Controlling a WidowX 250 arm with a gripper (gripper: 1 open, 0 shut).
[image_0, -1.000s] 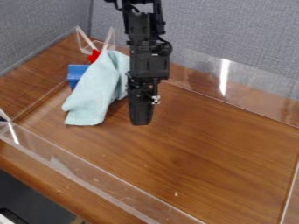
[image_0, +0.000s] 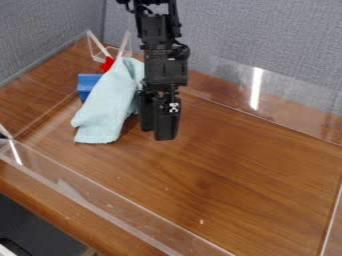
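My black gripper (image_0: 159, 120) hangs from the top centre over the wooden table, its fingers low near the surface and open. Just left of it lies a pale blue cloth (image_0: 104, 115), rumpled and stretching back to a blue object (image_0: 87, 84) and a small red item (image_0: 106, 64) with white straps. I cannot tell whether the fingers touch the cloth.
The wooden table (image_0: 234, 175) is bare across the middle, front and right. Grey walls border it at the back and left. A dark area shows past the front left edge.
My gripper has shifted slightly left and up in the view over the last second. The cloth lies about the same.
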